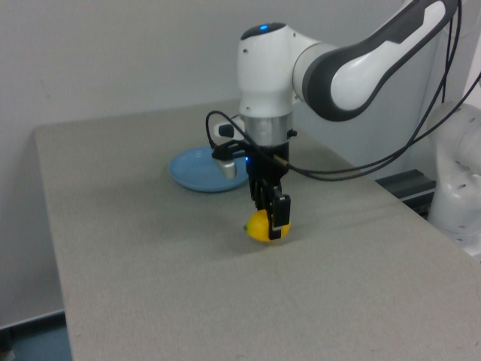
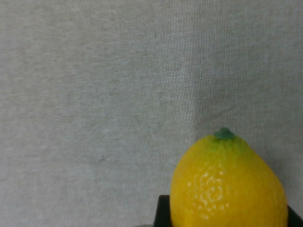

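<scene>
A yellow lemon [image 1: 258, 226] with a green tip is held in the black gripper [image 1: 268, 229], which is shut on it and hangs a little over the tabletop in the middle of the camera top view. In the wrist view the lemon [image 2: 225, 184] fills the lower right, with dark fingertips showing at either side of it. Behind the gripper lies a blue plate [image 1: 197, 173], partly hidden by the arm.
The beige table [image 1: 150, 278] is clear at the front and left. A pale wall stands behind it. Black cables loop from the wrist to the right, where the robot's white base [image 1: 455, 188] stands beside the table.
</scene>
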